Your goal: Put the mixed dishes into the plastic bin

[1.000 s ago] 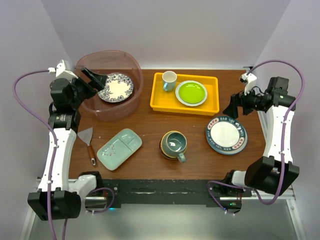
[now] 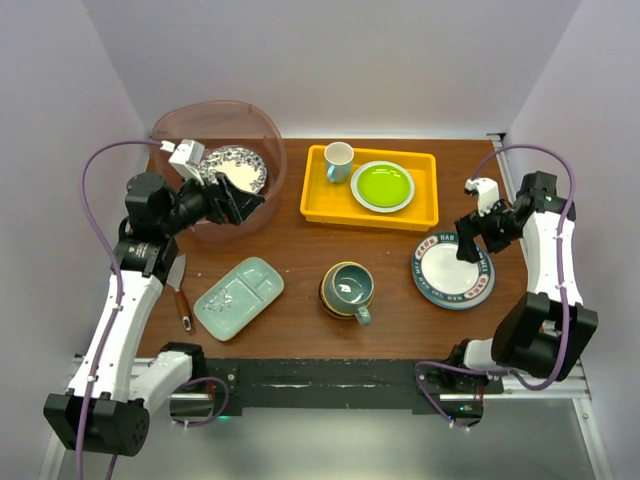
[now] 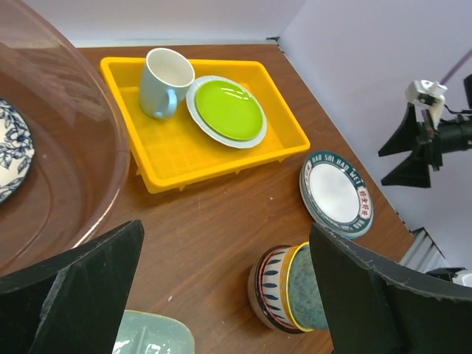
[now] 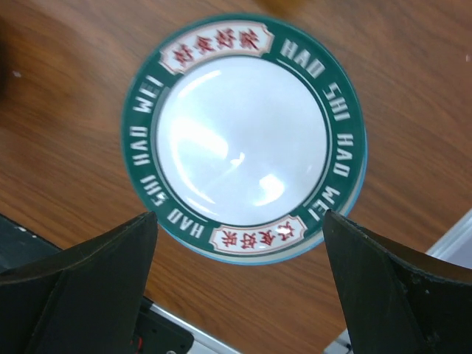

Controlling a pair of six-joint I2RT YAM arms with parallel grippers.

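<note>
The clear plastic bin [image 2: 225, 115] stands at the back left with a patterned plate [image 2: 240, 160] inside. Over its right front side my left gripper [image 2: 240, 208] is open and empty. At the right, my right gripper [image 2: 466, 247] hangs open above green-rimmed plates [image 2: 450, 290], which look stacked; the rim lettering fills its wrist view below the fingers. Stacked bowls with a grey-green mug [image 2: 350, 286] on top stand at mid-table. A pale green divided tray [image 2: 238, 298] lies to their left. The yellow tray [image 2: 318, 208] holds a light blue mug [image 2: 338, 160] and a green plate [image 2: 384, 186].
A spatula [image 2: 180, 295] with a wooden handle lies beside the left arm. Bare table shows between the bowls and the yellow tray. White walls rise behind and on both sides.
My left gripper has swung right and toward the front, across the bin. The right gripper has come forward, over the green-rimmed plates. The dishes have stayed where they were.
</note>
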